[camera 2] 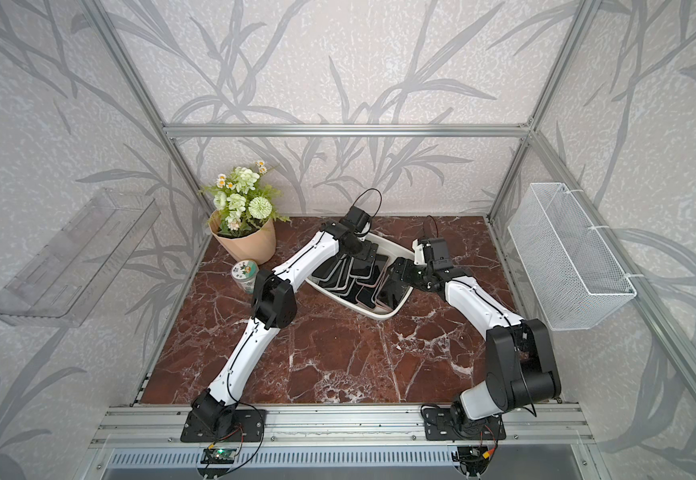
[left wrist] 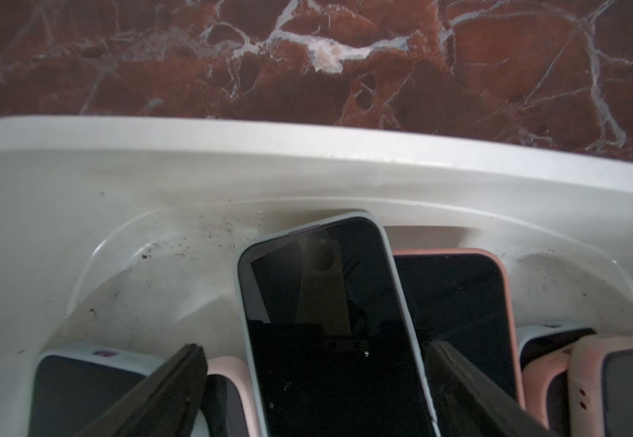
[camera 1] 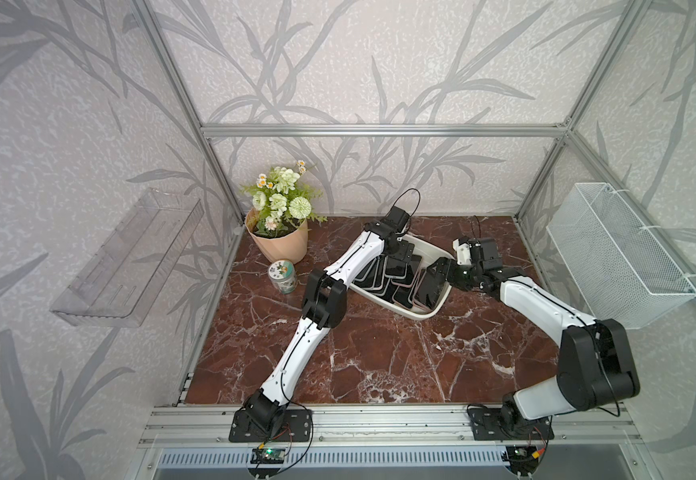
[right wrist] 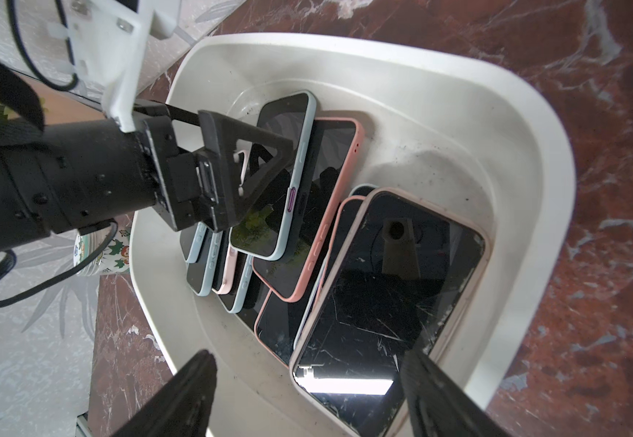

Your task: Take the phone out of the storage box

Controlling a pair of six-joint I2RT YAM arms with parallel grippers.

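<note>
The white storage box [camera 1: 425, 314] holds several phones in white, pink and blue frames. My left gripper is open over a phone [left wrist: 331, 313] with a pale frame, its fingers on either side; whether they touch it I cannot tell. My right gripper is open over the box's right part, above a large phone [right wrist: 396, 291] with a scratched screen, nothing held. In the right wrist view my left gripper's body partly hides the phones on that side.
A flower pot [camera 1: 277, 244] and a small tin [camera 1: 282, 280] stand left of the box. A wire basket [camera 1: 620, 256] and a clear tray [camera 1: 123, 264] are on the side walls. The front of the marble table [camera 1: 388, 360] is clear.
</note>
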